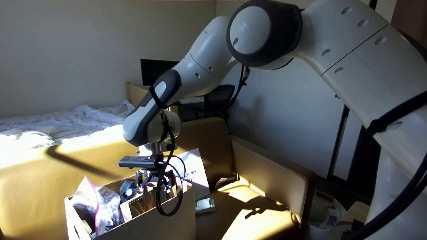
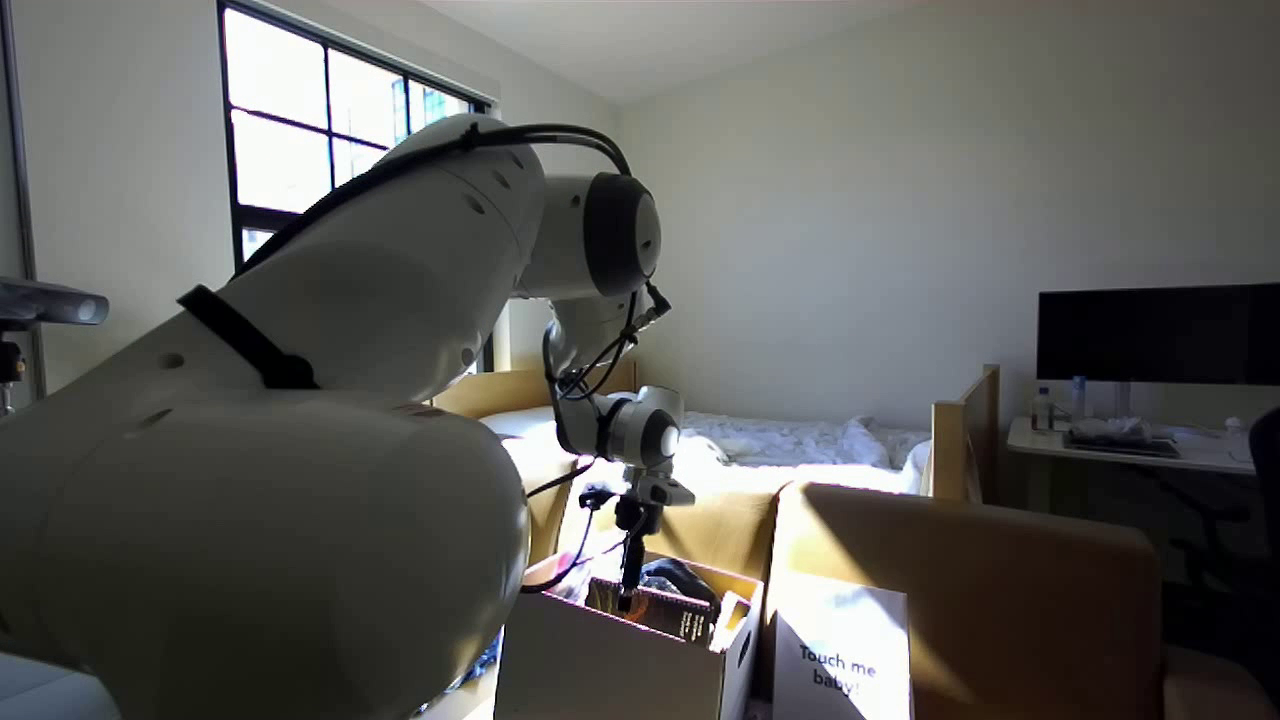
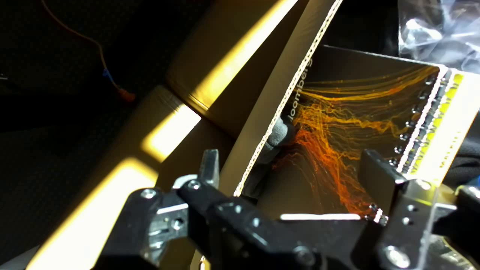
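My gripper stands open, its two fingers spread over the cardboard box (image 1: pixel 160 222). Between and beyond the fingers in the wrist view lies a dark spiral-bound notebook (image 3: pixel 342 117) with orange streaks on its cover. The left finger (image 3: pixel 209 167) appears over the box's near wall, the right finger (image 3: pixel 380 177) by the notebook's spiral edge. I cannot tell whether either finger touches it. In exterior view 2 the gripper (image 2: pixel 629 588) reaches down to the box opening, in front of the notebook (image 2: pixel 672 614).
A clear plastic bag (image 1: pixel 104 204) fills the box's left end. Behind the box a white sign (image 1: pixel 196 170) leans on the sofa (image 1: pixel 208 136), and a small pale package (image 1: pixel 205 205) lies on the seat. Right of that, the seat is mostly clear.
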